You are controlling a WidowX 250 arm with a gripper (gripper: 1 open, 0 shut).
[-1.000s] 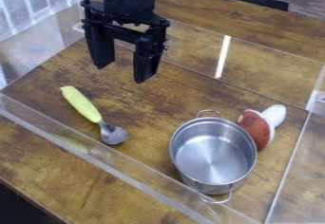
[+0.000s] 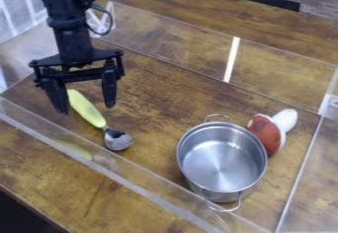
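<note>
My black gripper (image 2: 77,84) hangs open at the left, above the yellow handle of a ladle or spoon (image 2: 86,110) lying on the wooden table. Its metal head (image 2: 118,140) rests toward the front. At the right a steel pot (image 2: 222,163) with two handles stands on the table.
A red and white object (image 2: 268,131), hard to identify, lies right of the pot. Clear plastic walls (image 2: 145,183) edge the work area at the front, left and right. The middle and back of the table (image 2: 185,89) are free.
My gripper has swung from the upper middle toward the left, over the yellow handle. The objects on the table look unmoved.
</note>
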